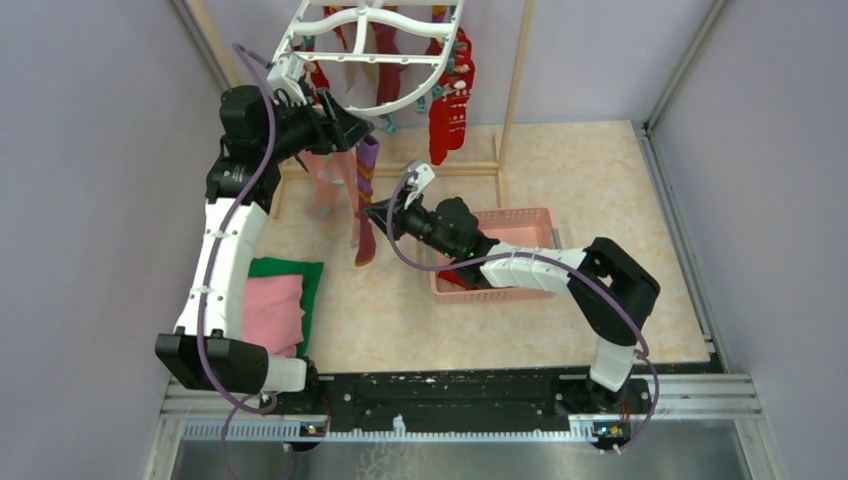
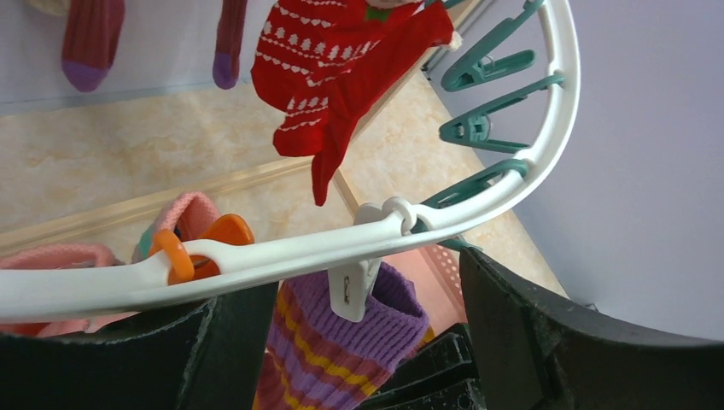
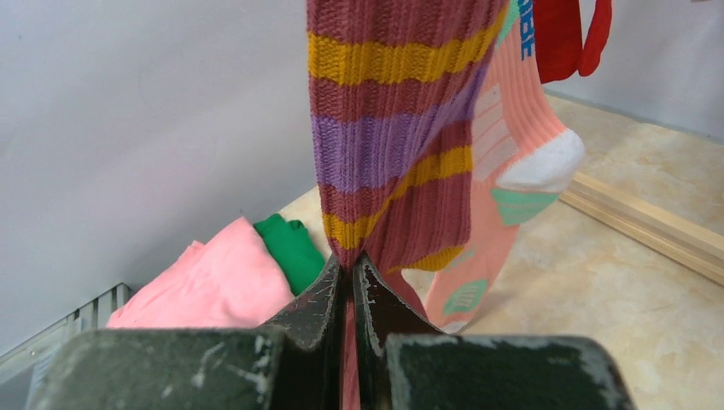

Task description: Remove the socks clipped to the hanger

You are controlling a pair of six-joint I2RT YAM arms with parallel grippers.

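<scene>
The white hanger [image 1: 368,58] holds several socks by clips. A striped purple sock [image 1: 366,165] hangs at its front, its cuff in a white clip [image 2: 350,286] in the left wrist view. My left gripper [image 1: 350,128] is at that clip, part open around it, its fingers either side. My right gripper is shut on the striped sock lower down, pinching the knit at its fingertips. A pink sock [image 3: 538,171] hangs behind. A red patterned sock [image 2: 324,77] hangs further back.
A pink crate [image 1: 500,220] stands under the right arm. Pink and green cloths [image 1: 270,310] lie front left. The wooden stand [image 1: 515,70] frames the hanger. The floor at right is clear.
</scene>
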